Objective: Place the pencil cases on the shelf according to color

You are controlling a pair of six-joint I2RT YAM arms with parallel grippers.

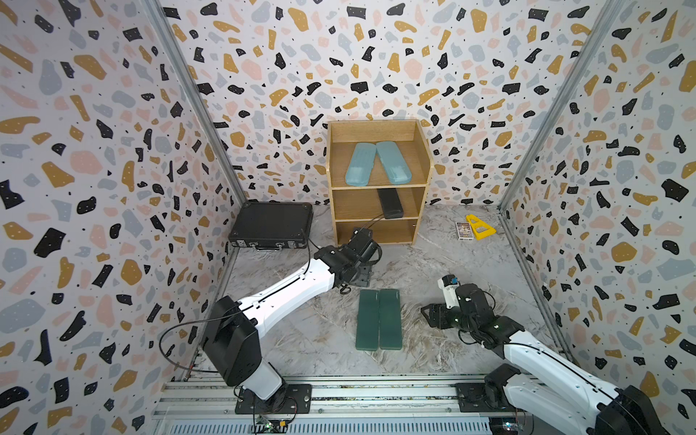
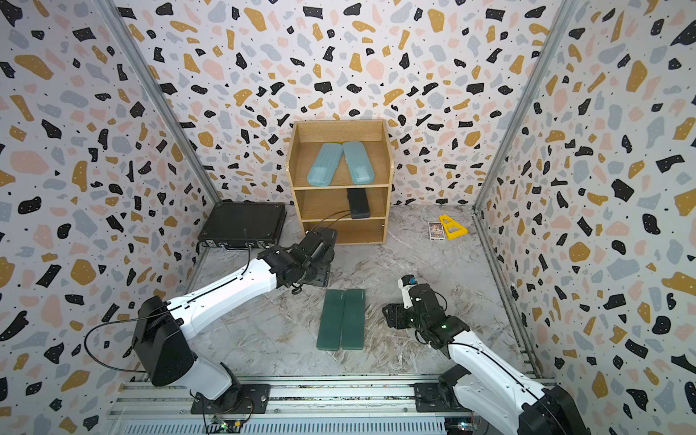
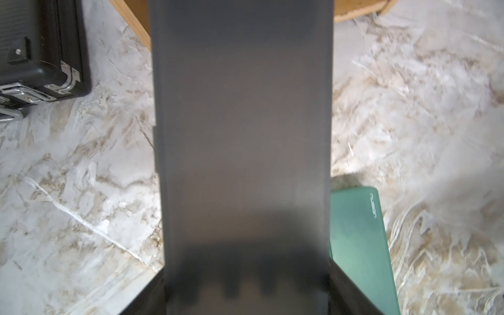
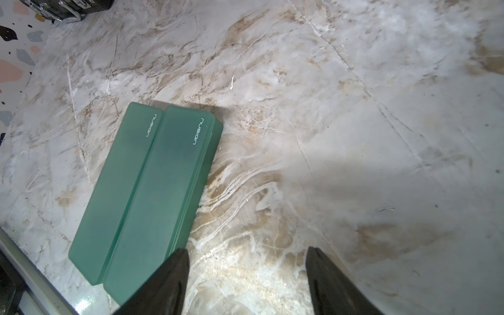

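Observation:
My left gripper holds a smoky dark grey pencil case, raised before the wooden shelf. Two light blue cases lie on the top level; a black case lies at the right of the middle level. On the table, two green cases lie side by side between the arms. My right gripper stands open right of them, low over bare table.
A closed black briefcase lies left of the shelf. A yellow object and a small card pack lie at the back right. The right half of the table is mostly clear.

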